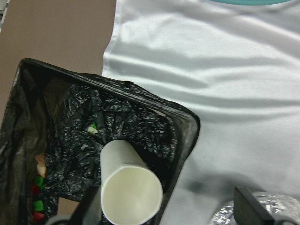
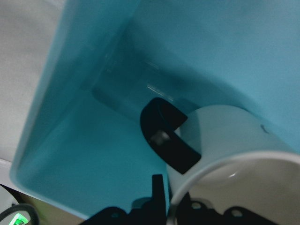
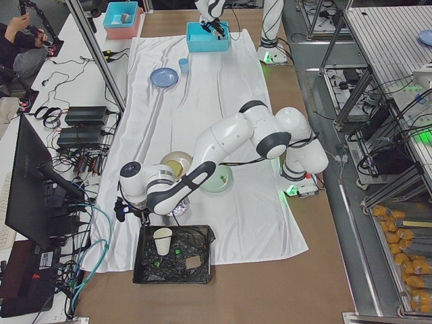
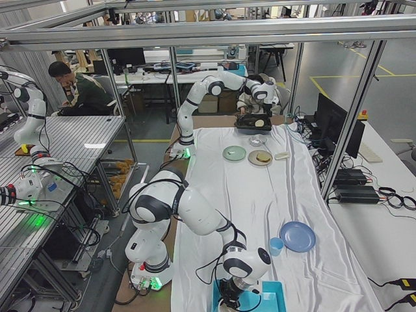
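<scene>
A white cup [image 3: 162, 244] lies in the black bag-lined bin [image 3: 202, 273], its mouth facing up in the left wrist view. My left gripper is open above the bin, its fingertips wide apart at the bottom edge, nothing held. At the far end, my right gripper is in the turquoise bin [image 2: 42, 122], at the rim of a white cup [image 2: 220, 131] with a black curved piece on its side. Its fingers straddle the cup wall and seem closed on it.
A blue plate [image 4: 298, 236] and blue cup [image 4: 275, 246] stand near the turquoise bin. A beige plate with a yellow item [image 4: 262, 156], a green plate [image 4: 234, 153] and a foil dish [image 1: 253, 208] lie near the black bin. The cloth's middle is clear.
</scene>
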